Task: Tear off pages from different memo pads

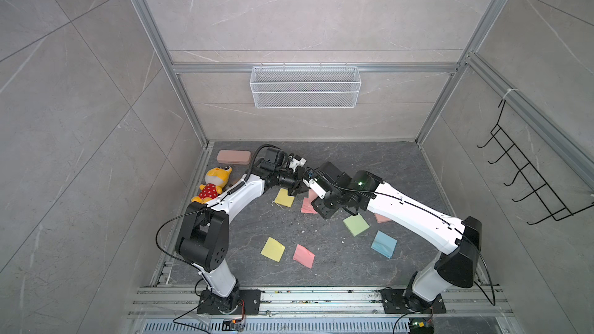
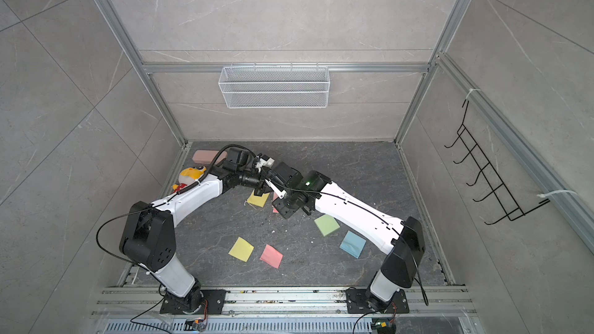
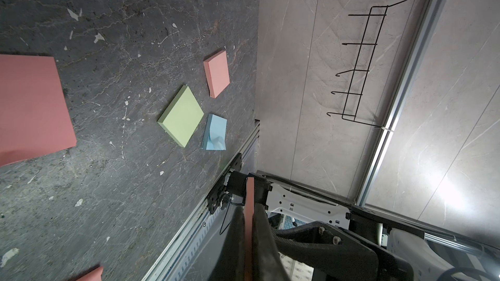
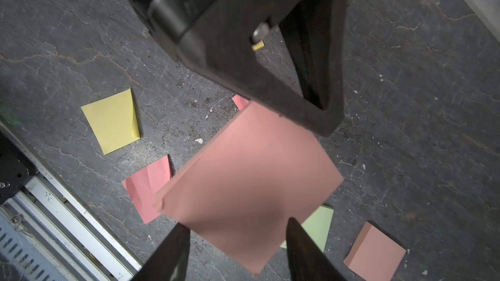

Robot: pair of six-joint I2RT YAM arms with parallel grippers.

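Observation:
My left gripper is shut on a pink pad, seen as a narrow strip in the left wrist view. In the right wrist view the pad hangs above the floor, and my open right gripper has its blurred fingers at the pad's lower edge. Both grippers meet at centre in the top views. Below lie a green pad (image 3: pixel 180 114), a blue pad (image 3: pixel 214 132), another pink pad (image 3: pixel 216 72), yellow sheets (image 1: pixel 272 248) (image 1: pixel 284 198) and a creased pink sheet (image 1: pixel 303 256).
A toy (image 1: pixel 215 180) and a pink case (image 1: pixel 233 156) are at the back left. A white wire basket (image 1: pixel 305 96) hangs on the back wall, a black hook rack (image 1: pixel 526 173) on the right wall. The back right floor is clear.

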